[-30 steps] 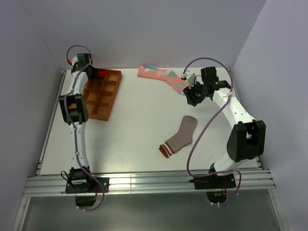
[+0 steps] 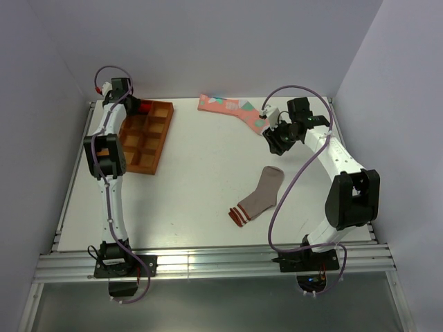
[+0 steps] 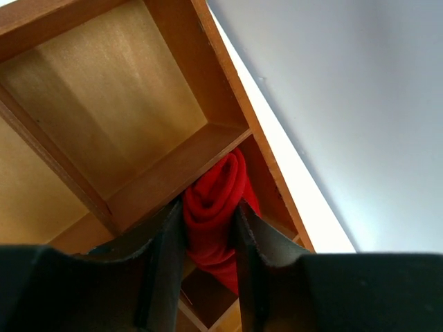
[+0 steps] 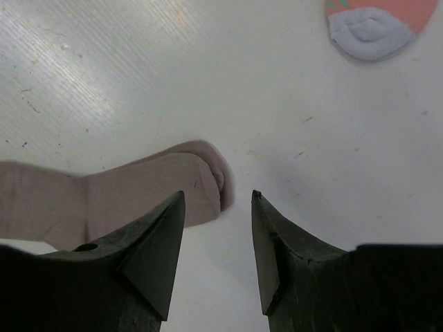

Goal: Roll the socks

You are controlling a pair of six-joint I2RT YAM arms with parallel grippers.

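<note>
A rolled red sock (image 3: 211,207) rests in a back-edge compartment of the wooden box, next to the corner one. My left gripper reaches down into that compartment, its fingers parted on either side of the sock; the lower part of the roll is partly hidden by them. From the top view, only a patch of red (image 2: 145,108) shows by the left gripper. A brown-grey sock with striped cuff (image 2: 260,197) lies flat on the table. Above its toe end (image 4: 197,181), my right gripper hangs open and empty. A pink patterned sock (image 2: 225,106) lies flat at the back.
The divided wooden box (image 2: 160,131) stands at the back left, its visible neighbouring compartments empty. A wall rises close behind it. The table's middle (image 2: 197,180) and front left are bare.
The right arm has shifted slightly; the flat socks lie unmoved on the table.
</note>
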